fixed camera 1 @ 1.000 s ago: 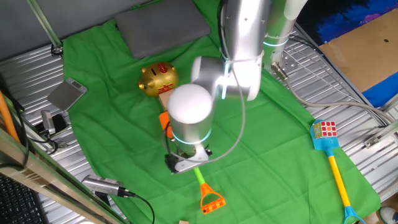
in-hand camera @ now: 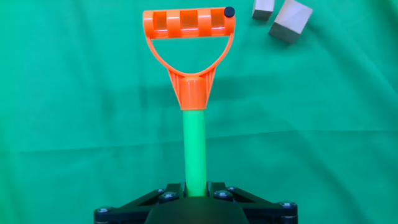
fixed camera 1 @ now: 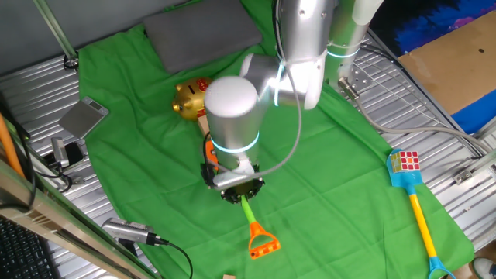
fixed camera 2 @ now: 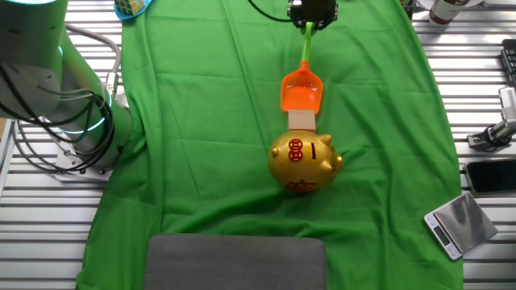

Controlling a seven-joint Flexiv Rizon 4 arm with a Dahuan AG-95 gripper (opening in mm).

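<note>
A toy shovel with an orange blade (fixed camera 2: 301,87), a green shaft (in-hand camera: 194,146) and an orange D-shaped handle (in-hand camera: 191,78) lies across the green cloth. My gripper is shut on the shaft, its black fingers on either side of it. In exterior view 2 the blade's front edge meets a wooden block (fixed camera 2: 301,121), which sits right by a golden piggy bank (fixed camera 2: 303,161). From exterior view 1, the arm covers much of the blade, and the handle sticks out below the gripper (fixed camera 1: 244,195).
Two small wooden blocks, one of them a cube (in-hand camera: 290,21), lie past the handle. A blue shovel with a yellow shaft (fixed camera 1: 421,223) bears a Rubik's cube (fixed camera 1: 404,161) at the right. A dark grey flat case (fixed camera 1: 203,32) lies at the back. Bare cloth spreads right of the arm.
The gripper has turned and shifted slightly along the shaft's line. The orange handle has moved a little up the view, towards the piggy bank's side.
</note>
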